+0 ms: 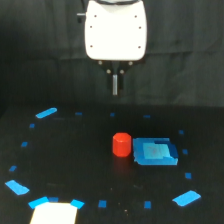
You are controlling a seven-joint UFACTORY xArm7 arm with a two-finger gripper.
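A small red block [122, 145], rounded or many-sided, stands on the dark table near the middle. Close on its right is a shallow blue tray [140, 158] with a lighter blue patch inside it. High above the table, my gripper [115, 90] hangs beneath the white arm end, roughly over the red block in the picture and well clear of it. Its fingers appear as one narrow grey strip, so the gap between them cannot be made out. Nothing is visible hanging from them.
Light blue tape strips [47, 113] mark the table's corners, and small dark blue squares [102, 204] dot its surface. A pale block [54, 213] sits at the front left edge, partly cut off. The left and front middle of the table are clear of objects.
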